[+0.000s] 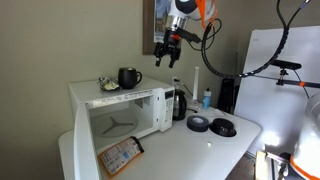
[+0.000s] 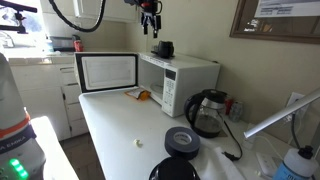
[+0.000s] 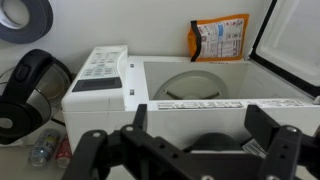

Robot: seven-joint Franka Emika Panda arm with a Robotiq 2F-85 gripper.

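Note:
My gripper (image 1: 166,63) hangs in the air above the microwave, its fingers pointing down and spread, with nothing between them. A white microwave (image 2: 191,82) stands on the table with its door (image 2: 108,71) swung open. On its top sits a black mug (image 1: 129,77), to the left of my gripper in the first exterior view. In the wrist view a dark round shape (image 3: 214,142), seemingly the mug, is partly covered by the gripper. An orange packet with a printed label (image 3: 220,38) lies on the table in front of the microwave.
A glass-and-black kettle (image 2: 207,112) stands beside the microwave. Farther along are a roll of grey tape (image 2: 182,142) and a black bowl (image 2: 174,171). A dispenser bottle (image 2: 296,166) stands near the wall. The white table (image 2: 120,123) has free room in front of the microwave.

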